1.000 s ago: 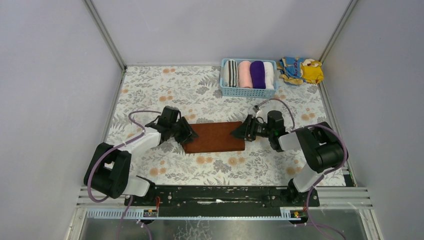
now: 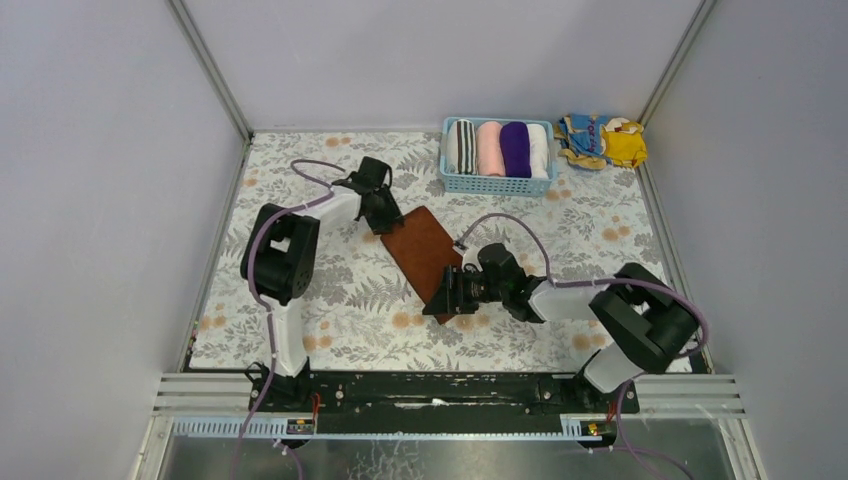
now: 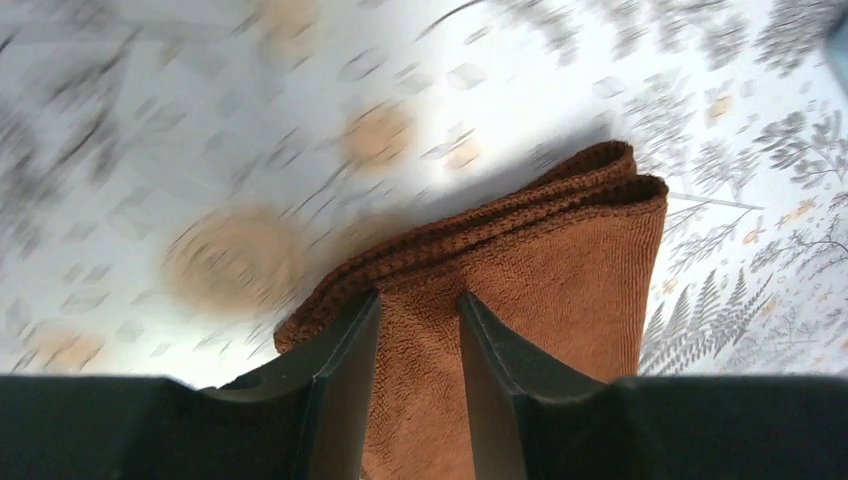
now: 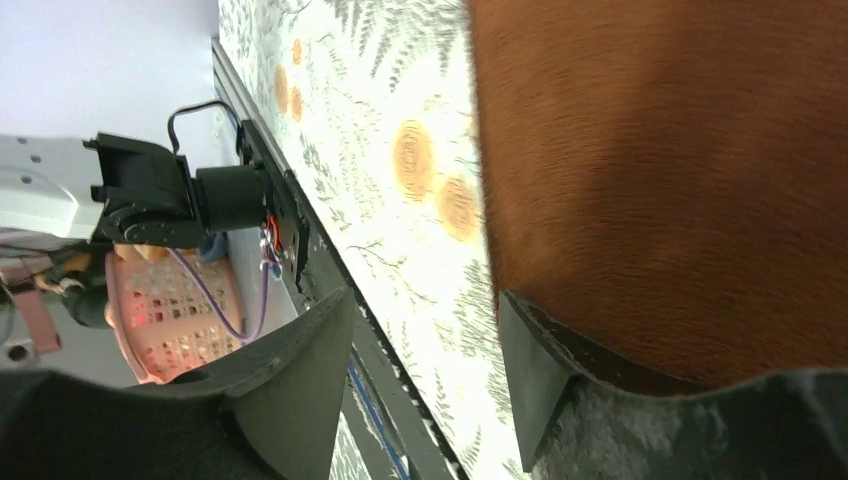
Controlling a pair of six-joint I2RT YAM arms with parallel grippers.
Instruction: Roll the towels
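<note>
A brown folded towel [image 2: 420,250] lies diagonally on the patterned mat. My left gripper [image 2: 389,222] is at its upper-left end; in the left wrist view its fingers [image 3: 420,330] are a little apart over the folded edge of the towel [image 3: 540,310]; whether cloth sits between them I cannot tell. My right gripper [image 2: 450,290] is over the towel's lower end; in the right wrist view it [image 4: 425,310] stands open, one finger beside the towel's side edge.
A blue basket [image 2: 495,185] at the back holds several rolled towels. Folded blue and yellow cloths [image 2: 600,140] lie at the back right. The mat around the brown towel is clear.
The towel has turned from horizontal to diagonal. My left gripper has moved up and right with its end, and my right gripper has moved down-left toward the front.
</note>
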